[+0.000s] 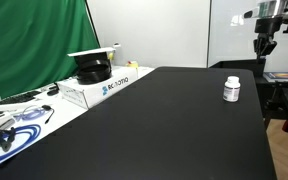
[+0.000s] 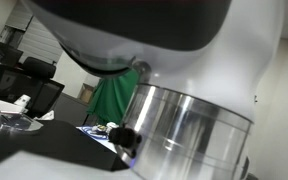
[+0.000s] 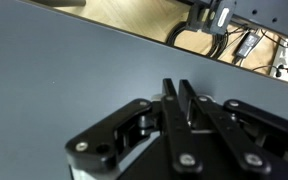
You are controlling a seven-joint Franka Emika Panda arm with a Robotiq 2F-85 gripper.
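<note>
A white bottle [image 1: 232, 90] with a pale label stands upright on the black table, near its right end. My gripper [image 1: 263, 56] is raised beyond the bottle to the right, clear of it. In the wrist view my gripper appears shut, its dark fingertips close together. Small whitish patches show on either side of the fingers; whether they belong to something held is hidden. Exterior view 2 is mostly filled by the arm's metal and white links, and the fingers cannot be made out there.
The long black table [image 1: 134, 130] is clear in its middle. A white box [image 1: 99, 90] with a black item on top stands along the far left side, and blue cables [image 1: 24, 135] lie at the left. Beyond the table edge, cables and tools lie below.
</note>
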